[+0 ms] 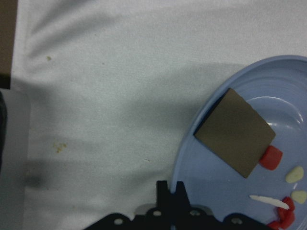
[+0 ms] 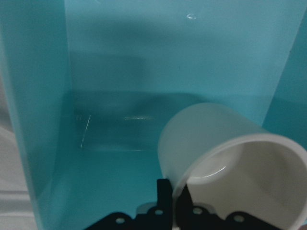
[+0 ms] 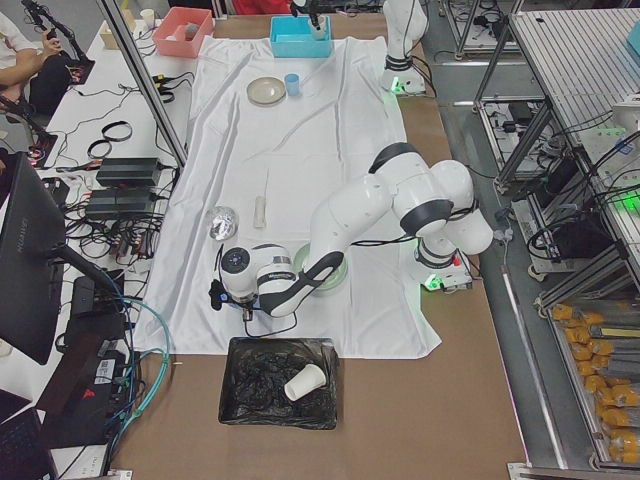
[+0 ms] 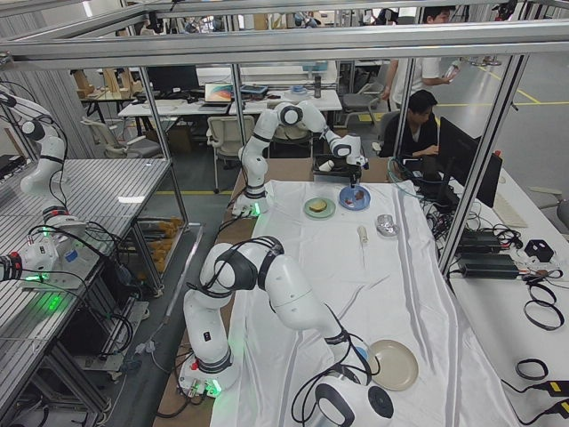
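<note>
My left gripper is at the rim of a blue plate (image 1: 216,177) holding a brown square piece (image 1: 235,132), red bits (image 1: 271,157) and pale bits (image 1: 294,174); the rim runs between its fingers, which are close together. My right gripper is inside a teal bin (image 2: 120,57), closed on the rim of a white cup (image 2: 211,134) lying tilted there.
A black-lined bin (image 3: 260,390) with a white cup inside sits beside the cloth. A green plate (image 4: 319,207), foil bowl (image 4: 387,227), grey plate (image 3: 265,90) and blue cup (image 3: 291,84) rest on the cloth (image 3: 260,150).
</note>
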